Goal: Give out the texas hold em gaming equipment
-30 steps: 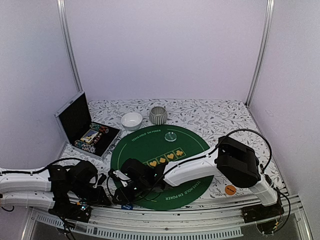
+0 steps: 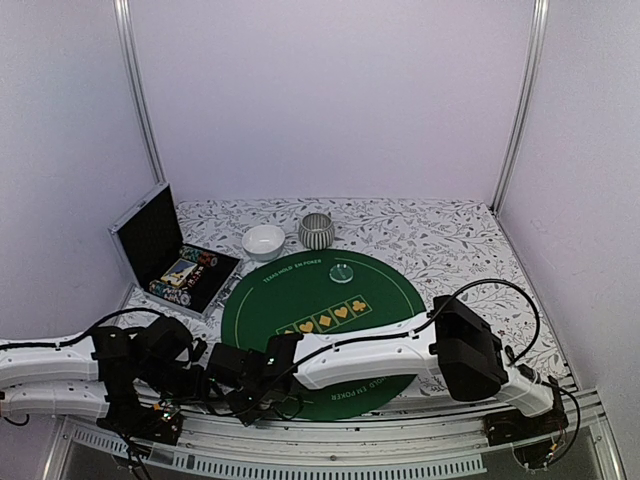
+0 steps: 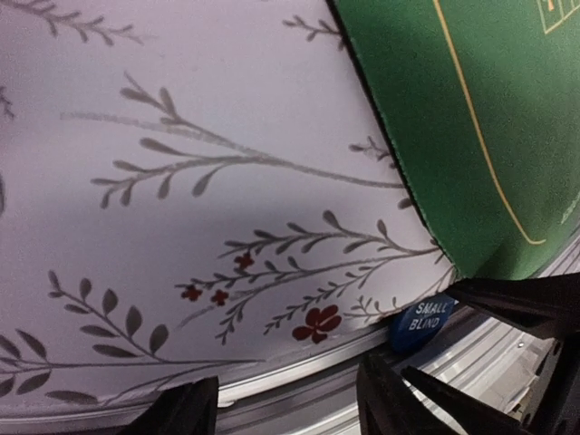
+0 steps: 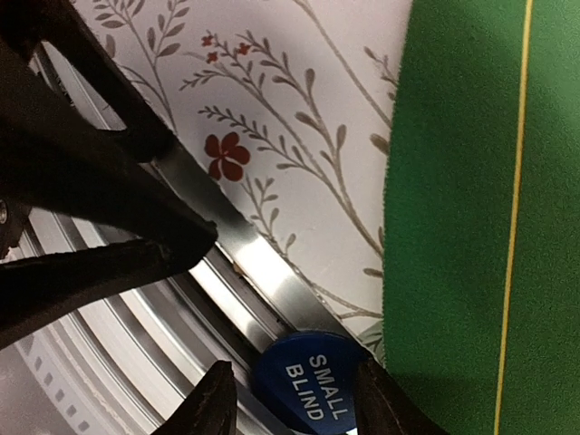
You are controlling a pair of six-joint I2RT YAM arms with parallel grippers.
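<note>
The blue SMALL BLIND disc [image 4: 308,381] lies at the table's front metal rail, close to the green poker mat [image 4: 453,227]. My right gripper stands part open, one finger on each side of the disc; a gap shows at its left edge, while the right finger overlaps the other edge. In the left wrist view, the same blue disc [image 3: 424,322] sits between the right gripper's dark fingers [image 3: 517,304]. My left gripper is open and empty, a short way left of the disc. The arms hide the disc from above.
An open case [image 2: 205,278] with chips and cards stands at the left. Behind the mat are a white bowl [image 2: 264,242] and a striped cup [image 2: 316,231]. A clear round piece [image 2: 341,273] lies on the mat. The table's right rear is free.
My right gripper has moved left and toward the front rail, close to the left gripper. The right arm now covers the orange disc at the right. The left arm has barely moved.
</note>
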